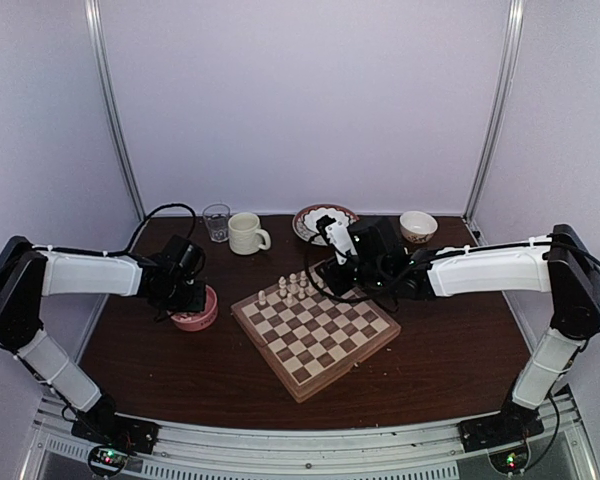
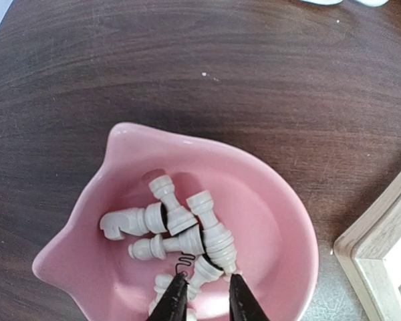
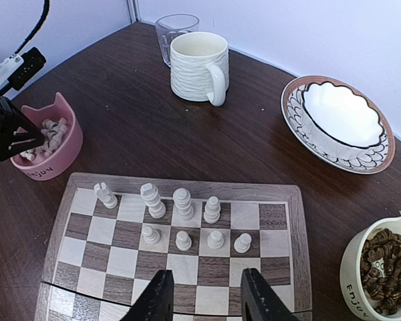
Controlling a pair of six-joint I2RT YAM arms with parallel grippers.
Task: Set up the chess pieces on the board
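Observation:
In the left wrist view several white chess pieces [image 2: 216, 241] lie jumbled in a pink bowl [image 2: 287, 221]. My left gripper hangs over the bowl's near part, fingers apart, with no piece clearly gripped. The chessboard [image 3: 297, 247] carries several white pieces in two rows along its far-left edge, among them a tall one [image 3: 153, 200] and small pawns [image 3: 215, 239]. Above the board, my right gripper is open, its fingers parted and empty. A white bowl [image 3: 351, 284] at the right holds brown pieces [image 3: 386, 271].
Behind the board stand a white mug [image 1: 246, 236], a clear glass [image 1: 216, 222] and a patterned plate [image 1: 325, 212]. Another small bowl [image 1: 418, 226] is at the back right. The table in front of the pink bowl is bare.

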